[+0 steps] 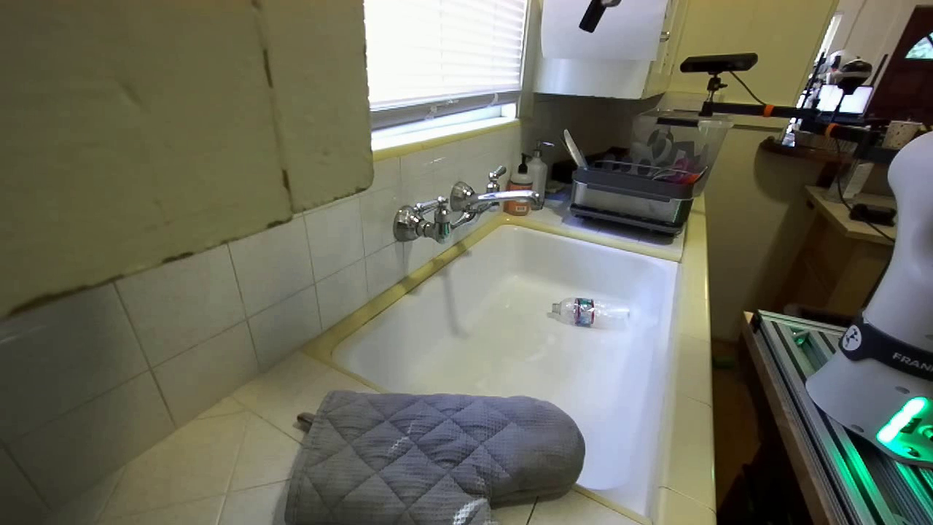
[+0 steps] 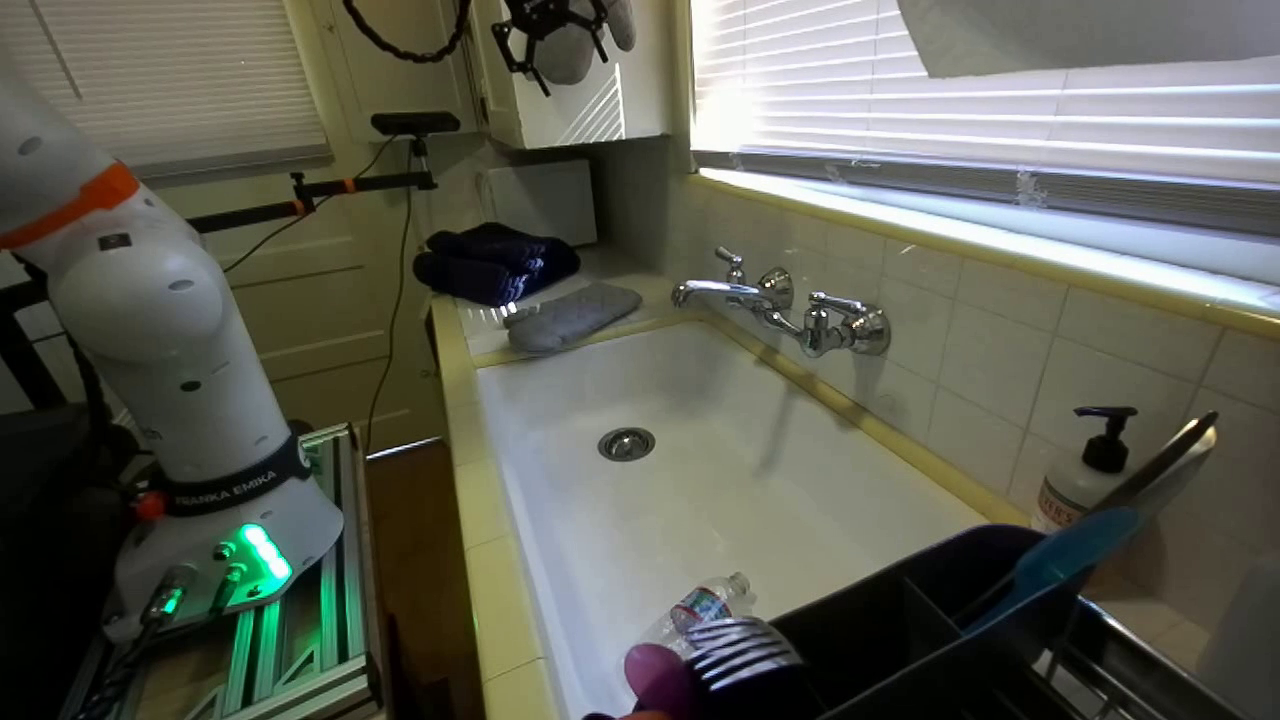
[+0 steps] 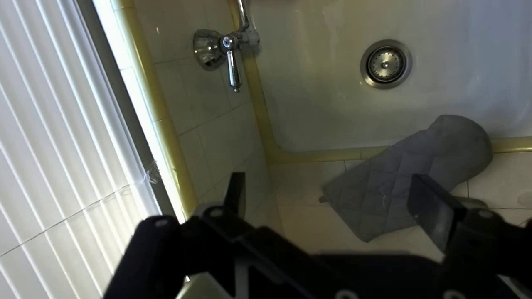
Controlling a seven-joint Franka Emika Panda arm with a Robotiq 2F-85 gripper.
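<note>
My gripper is open, its two black fingers wide apart and nothing held between them. In exterior view 2 the gripper hangs high by the cupboard, well above the counter. A grey quilted oven mitt lies on the tiled counter, its rounded end reaching over the sink's edge. From the wrist, the mitt appears below the gripper, partly behind the right finger. A clear plastic bottle with a label lies on its side in the white sink; the wrist view does not show it.
A chrome faucet juts from the tiled wall over the sink. Beyond the sink stand soap bottles and a dish rack. Dark cloth items sit behind the mitt. Window blinds are close on the left.
</note>
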